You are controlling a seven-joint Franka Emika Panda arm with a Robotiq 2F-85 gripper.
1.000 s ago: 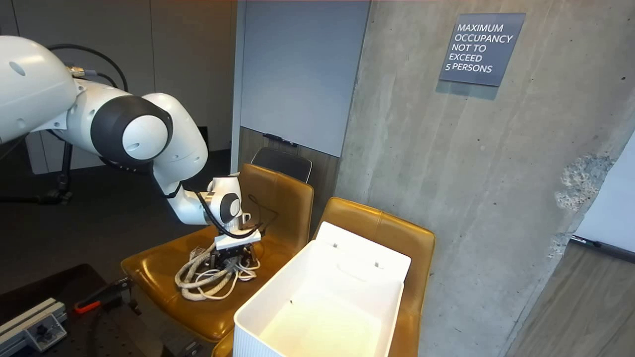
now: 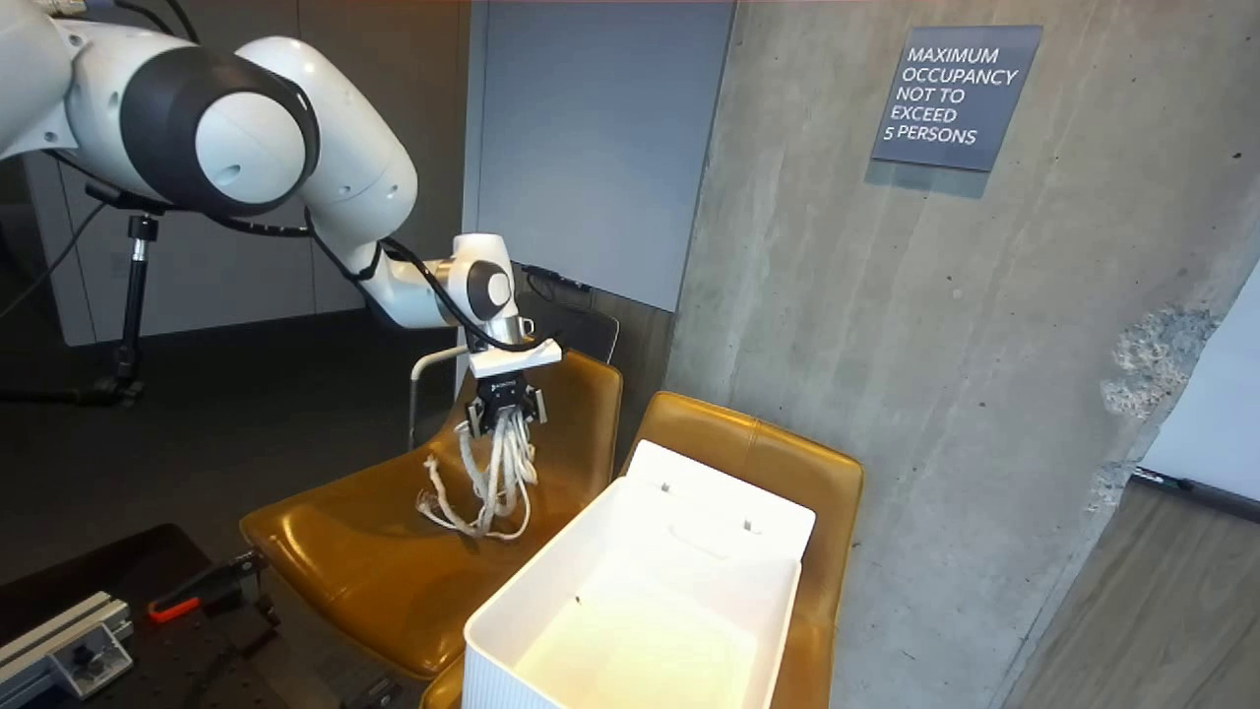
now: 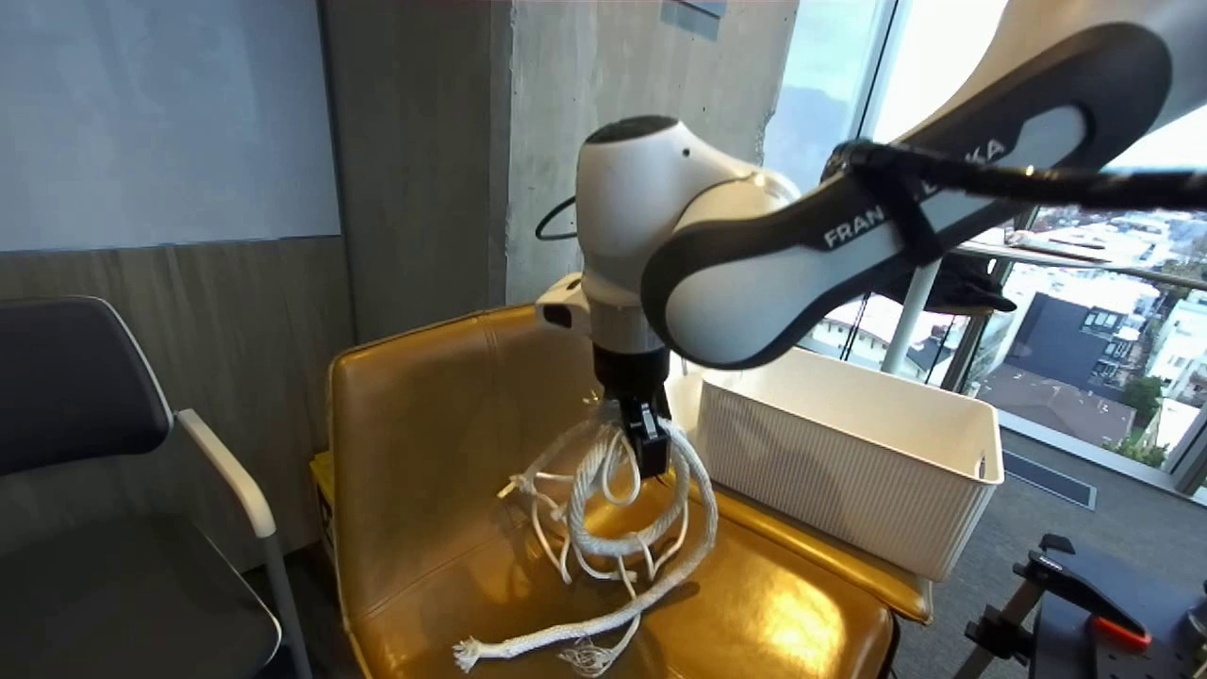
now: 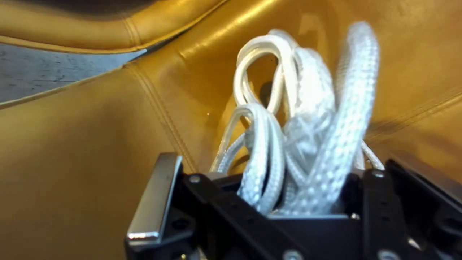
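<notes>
A bundle of white rope (image 2: 510,467) hangs from my gripper (image 2: 507,416), which is shut on part of it above the left tan chair (image 2: 354,538). In exterior view 2 the rope (image 3: 703,521) droops in loops around the gripper (image 3: 648,447), its frayed ends low over the seat; whether they touch it I cannot tell. Up close in the wrist view, thick and thin strands of the rope (image 4: 353,95) rise from between the fingers and hide the fingertips. The white bin (image 2: 780,526) stands on the neighbouring chair, with its visible inside empty.
Behind the bin rises the right chair's backrest (image 2: 756,443), close to the concrete wall (image 2: 1004,354). A dark armchair (image 3: 102,453) stands to the left in exterior view 2. At the front left is a dark table with a clamp (image 2: 207,591).
The arm has risen and shifted somewhat right in exterior view 1. The rope has come up with the gripper, from coils lying on the seat to hanging strands.
</notes>
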